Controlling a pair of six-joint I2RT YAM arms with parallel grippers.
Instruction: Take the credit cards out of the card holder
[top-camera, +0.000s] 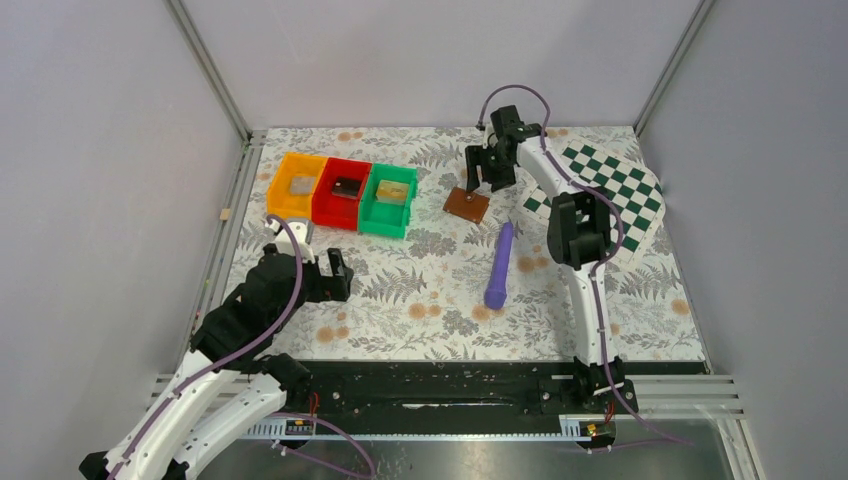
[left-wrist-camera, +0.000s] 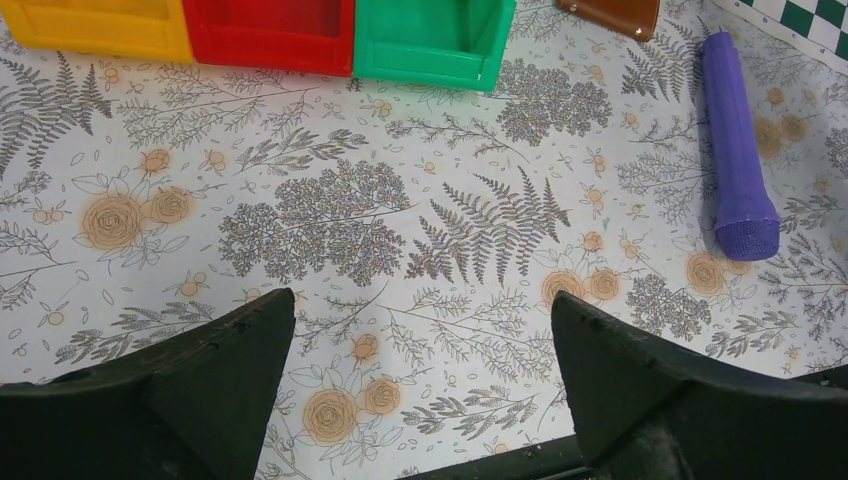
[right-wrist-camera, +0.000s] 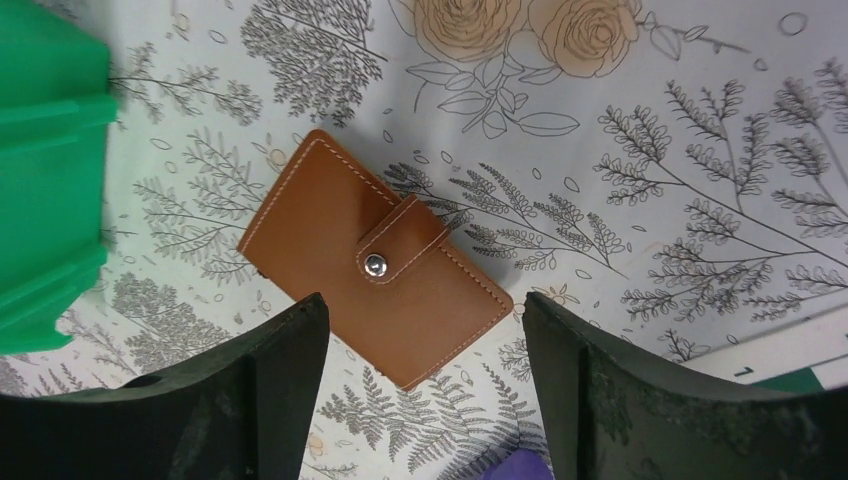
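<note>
The brown card holder (top-camera: 467, 205) lies flat on the table right of the green bin, its strap closed with a silver snap. In the right wrist view the holder (right-wrist-camera: 372, 262) is turned diagonally, and no card shows outside it. My right gripper is open above the holder's near side, apart from it, with nothing between its fingers. Over the left part of the table my left gripper stands open and empty, only patterned cloth beneath it.
Yellow (top-camera: 283, 204), red (top-camera: 333, 212) and green (top-camera: 383, 222) bins stand in a row at the back left, each with a flat item inside. A purple microphone-shaped object (top-camera: 499, 265) lies in front of the holder. The checkered board (top-camera: 640, 200) is at the right.
</note>
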